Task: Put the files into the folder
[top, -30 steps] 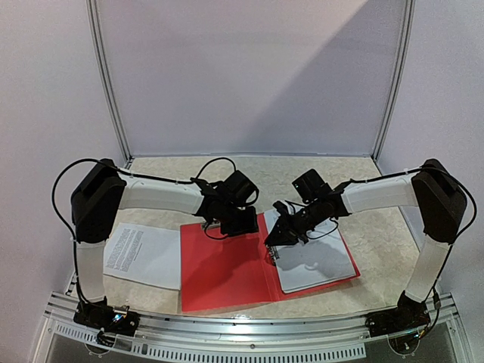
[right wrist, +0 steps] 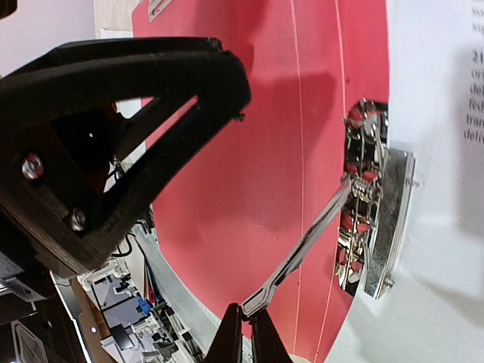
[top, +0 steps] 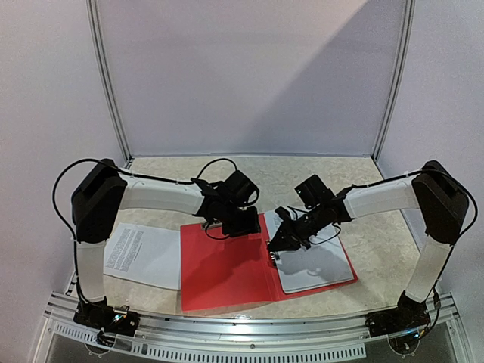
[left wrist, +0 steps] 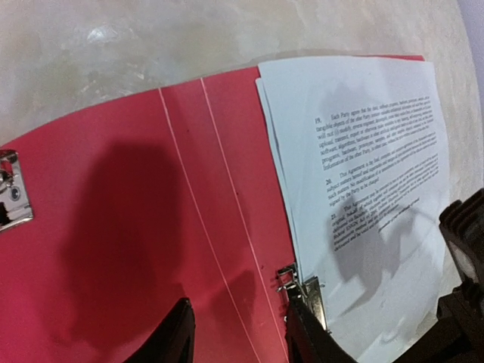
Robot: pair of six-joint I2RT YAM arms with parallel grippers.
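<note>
The red folder (top: 219,280) lies open on the table. Printed sheets rest on its right half, beside the metal clip (right wrist: 389,219) at the spine, whose lever (right wrist: 302,246) angles toward the near side in the right wrist view. My right gripper (top: 276,246) is over that clip, its fingertips near the lever; it looks shut. My left gripper (top: 243,227) hangs over the folder's upper left half; its two fingertips show at the bottom of the left wrist view, and what is between them cannot be seen.
A stack of printed paper (top: 142,265) lies left of the folder. Bare table (top: 181,166) shows behind the arms and right of the folder. A metal rail runs along the front edge.
My right gripper has shifted slightly toward the front over the clip. The left arm has not visibly moved.
</note>
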